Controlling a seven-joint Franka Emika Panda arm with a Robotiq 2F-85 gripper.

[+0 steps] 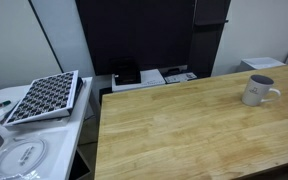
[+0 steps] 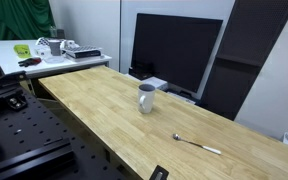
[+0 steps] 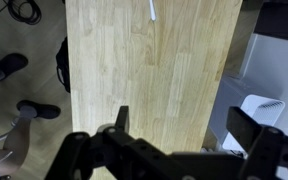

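Note:
A white mug with a grey inside stands upright on the wooden table, its handle to the right in exterior view 1. The same mug is near the middle of exterior view 2. A thin spoon with a pale handle lies nearer the front, apart from the mug. Part of its handle shows at the top of the wrist view. My gripper is open above the table, its dark fingers spread wide with only bare wood visible between them. The mug does not show in the wrist view.
The wooden tabletop is largely clear. A white side table holds a patterned box and other items. A dark screen stands behind the table. Black perforated plates fill the lower left of exterior view 2.

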